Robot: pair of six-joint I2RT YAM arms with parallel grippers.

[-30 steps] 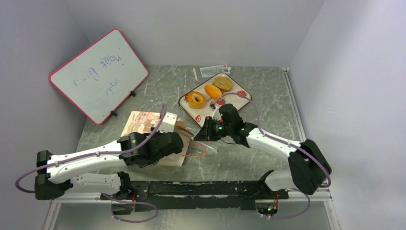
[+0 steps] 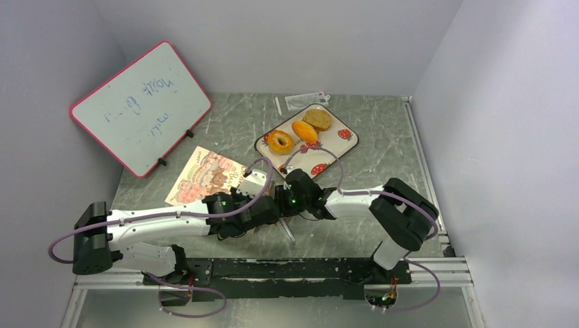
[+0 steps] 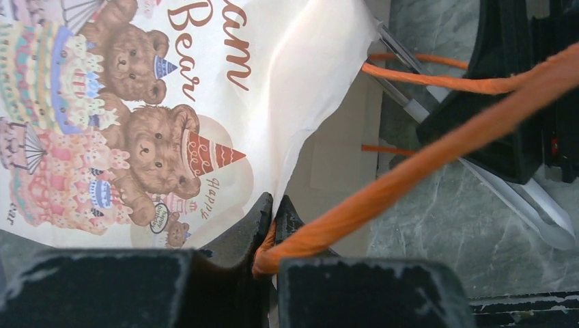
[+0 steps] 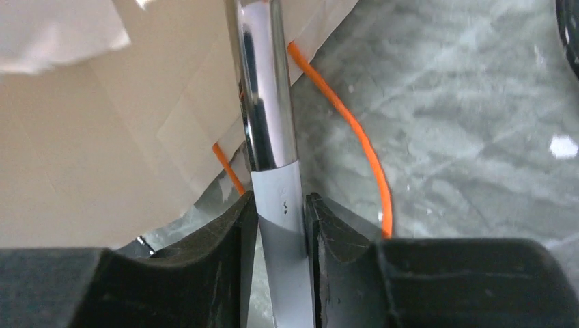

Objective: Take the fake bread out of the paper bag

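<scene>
The paper bag (image 2: 207,176), printed with bears, lies on the table. At its mouth, my left gripper is shut on the paper edge and an orange handle (image 3: 437,140). My right gripper has silver-and-white tongs (image 4: 266,102) between its fingers, beside the bag's opening. The tongs' rounded end (image 3: 561,238) sticks out toward the table's front. A strawberry-patterned tray (image 2: 341,147) carries a bagel (image 2: 280,142), an orange-yellow roll (image 2: 304,132) and a brown bread piece (image 2: 317,119). No bread shows inside the bag.
A whiteboard (image 2: 143,109) leans at the back left. Behind the tray lie a clear packet (image 2: 306,101) and a small white stick (image 2: 278,106). Both arms crowd together at the bag's mouth. Bare table (image 2: 382,154) shows on the right.
My left gripper has moved right along the bag's mouth, and the bag has shifted and turned. My right gripper has come left and toward the front, its tongs swinging with it.
</scene>
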